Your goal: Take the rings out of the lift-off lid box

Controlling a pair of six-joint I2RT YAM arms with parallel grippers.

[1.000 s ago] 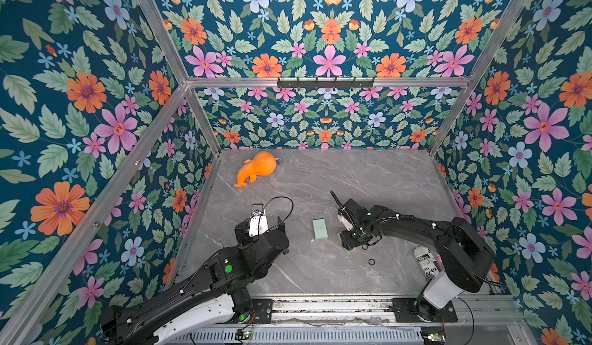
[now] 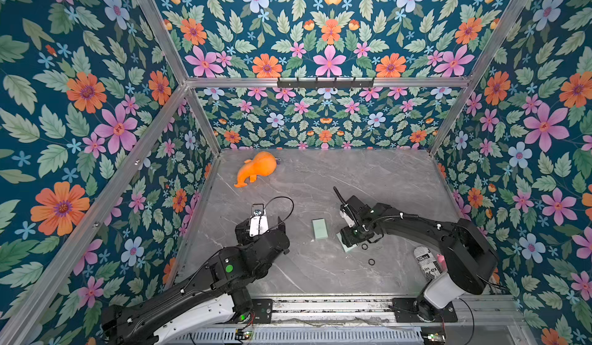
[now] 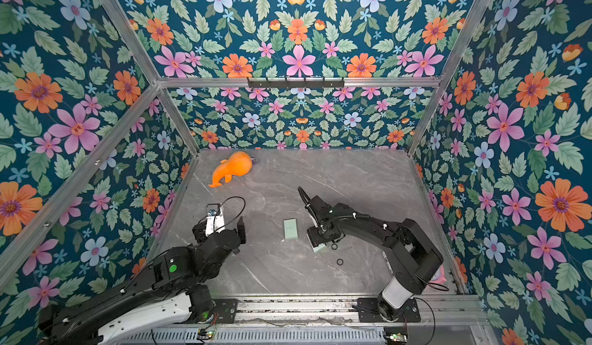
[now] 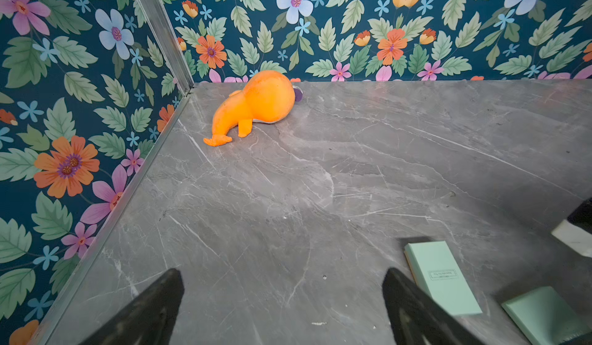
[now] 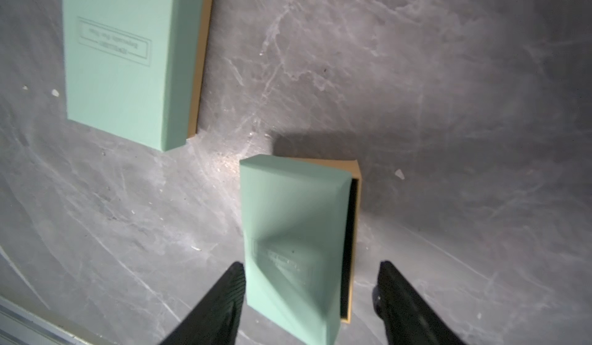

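Observation:
Between the fingers of my right gripper is a green lift-off lid box; its lid (image 5: 299, 215) sits askew over a tan base (image 5: 354, 190), with a dark gap along the right side. The fingers stand apart, the left one close to the lid edge, the right one clear of the box. Two dark rings, a nearer ring (image 2: 371, 261) and a farther ring (image 2: 364, 246), lie on the table beside it. The box's inside is hidden. My left gripper is open and empty, off to the left.
A second green box (image 2: 320, 229), lidded, stands left of the first. An orange plush toy (image 2: 256, 168) lies at the back left. A can (image 2: 427, 262) is by the right arm's base. The back middle of the table is clear.
My right gripper has shifted slightly, and green now shows beneath it where none was visible before. The farther ring shows more clearly. The left arm, second box and toy look unmoved.

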